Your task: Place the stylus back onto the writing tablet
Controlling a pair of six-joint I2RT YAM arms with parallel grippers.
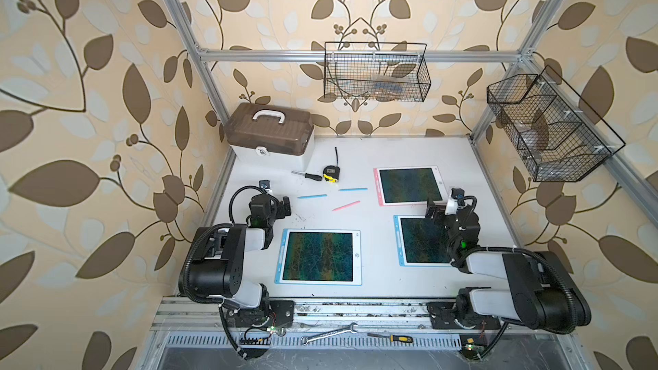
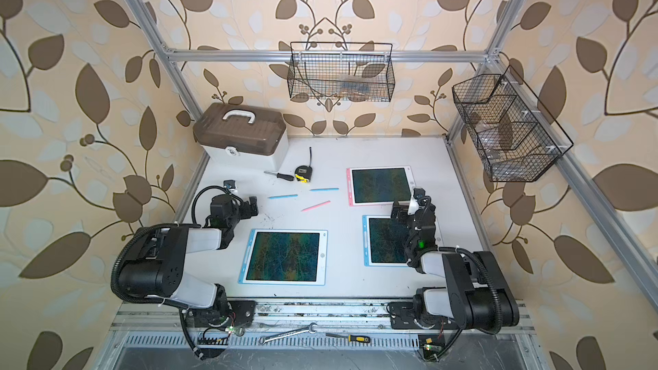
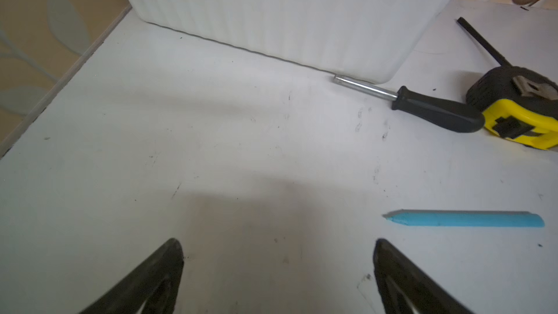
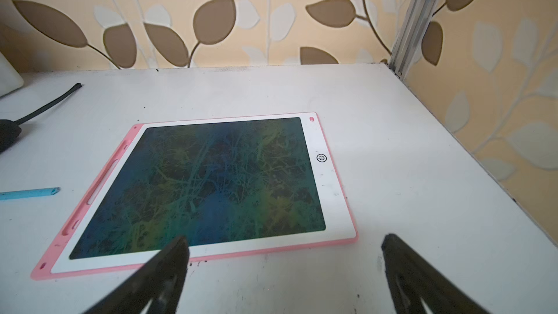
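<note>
Three styluses lie loose mid-table: a left blue one (image 1: 312,196) (image 3: 463,218), a right blue one (image 1: 353,189) (image 4: 29,193) and a pink one (image 1: 346,205). Around them are three tablets: blue-edged ones at front left (image 1: 318,255) and front right (image 2: 385,239), partly hidden by the right arm, and a pink-edged one (image 4: 197,189) at back right. My left gripper, open and empty, hangs left of the styluses. My right gripper, also open and empty, is over the right side, between the two right tablets.
A lidded box (image 1: 270,133) fills the back left, with a screwdriver (image 3: 436,110) and a tape measure (image 3: 517,122) beside it. Wire baskets (image 1: 377,72) hang above on the back and right sides. Bare table lies left of the styluses.
</note>
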